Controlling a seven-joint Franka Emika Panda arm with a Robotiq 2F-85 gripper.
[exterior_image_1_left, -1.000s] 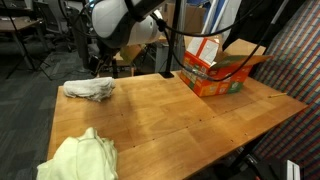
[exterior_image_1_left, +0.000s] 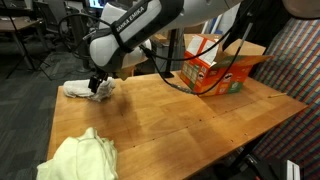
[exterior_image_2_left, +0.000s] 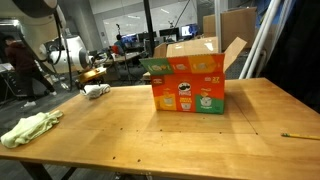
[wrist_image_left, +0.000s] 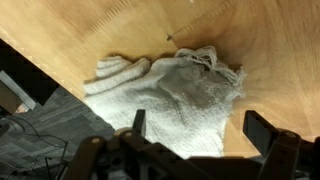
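A crumpled whitish-grey cloth (wrist_image_left: 180, 95) lies on the wooden table, with a frayed edge at its upper right in the wrist view. In exterior view 1 the same cloth (exterior_image_1_left: 76, 88) rests near the table's far left edge. My gripper stands open over it, fingers apart on either side of the cloth's lower part. Whether the fingertips touch the fabric I cannot tell. A second cloth (exterior_image_1_left: 78, 158), pale yellow-green, is spread at the near left of the table; exterior view 2 also has this cloth (exterior_image_2_left: 30, 128).
A red and green open cardboard box (exterior_image_2_left: 190, 85) stands toward the back right in exterior view 1. A pencil (exterior_image_2_left: 299, 136) lies on the table (exterior_image_2_left: 130, 125). The table's middle is clear. Beyond its left edge is dark floor (wrist_image_left: 60, 112).
The arm has come down and leftward in exterior view 1, from above and beside the whitish-grey cloth to right over it. Both cloths and the box have stayed put.
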